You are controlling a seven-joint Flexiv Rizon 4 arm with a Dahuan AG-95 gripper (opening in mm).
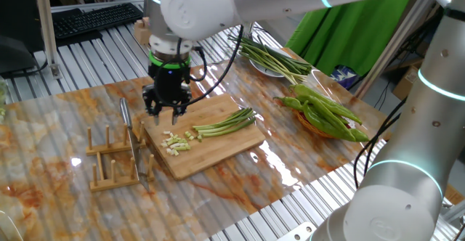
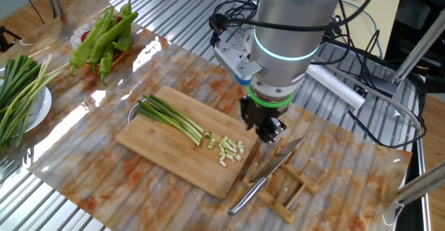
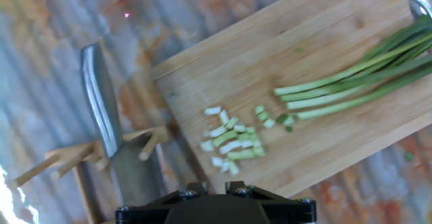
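My gripper hangs over the left end of the wooden cutting board, its two fingertips apart and nothing between them. In exterior view 2 the gripper is above the board's corner, near the knife. The knife, with a metal handle and broad blade, rests on a wooden peg rack. Chopped white-green scallion pieces lie loose on the board. Beside them is a bundle of uncut scallion stalks, partly beyond the wrist view's right edge.
Long green peppers fill a basket at the table's far side. More scallions lie on a white plate. The marbled tabletop is clear in front of the rack and board.
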